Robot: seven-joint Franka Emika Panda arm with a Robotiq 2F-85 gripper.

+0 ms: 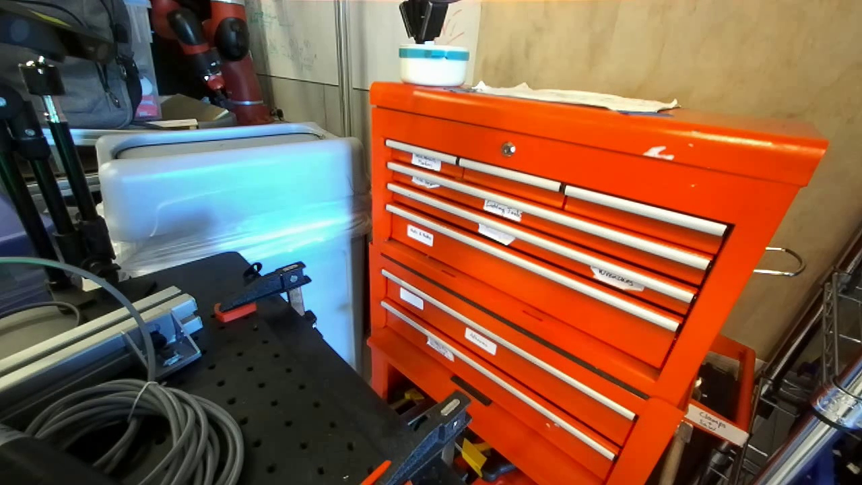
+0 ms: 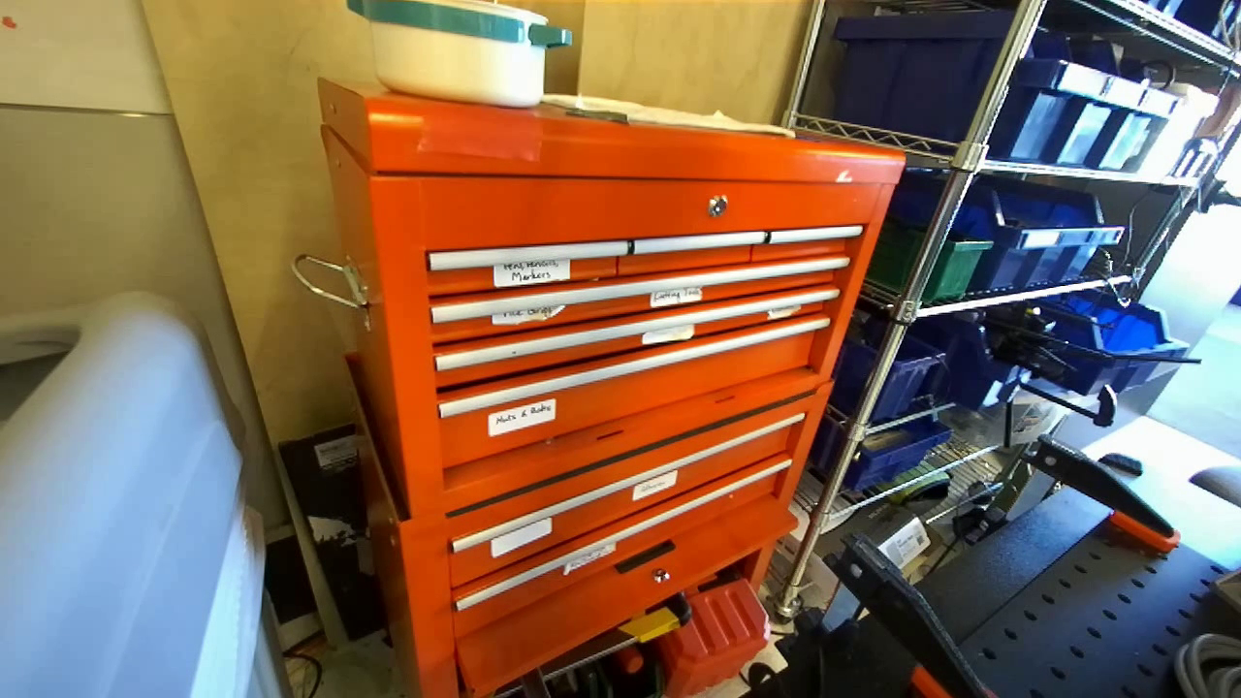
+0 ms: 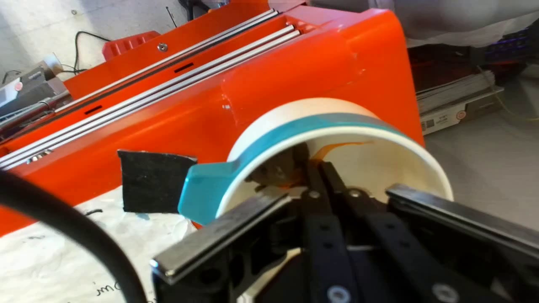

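A white pot with a teal rim band stands on top of the orange tool chest, near its left end in the first exterior view. My gripper points down into the pot's mouth. Looking along the fingers in the wrist view, I see them close together, with their tips inside the pot. Brownish and orange contents lie around the tips. Whether anything is between the tips is hidden. In the second exterior view the pot shows, but no gripper.
White cloth or paper lies beside the pot on the chest top. A black patch is next to the pot's teal handle. A black perforated bench with clamps stands in front; wire shelves with blue bins stand right.
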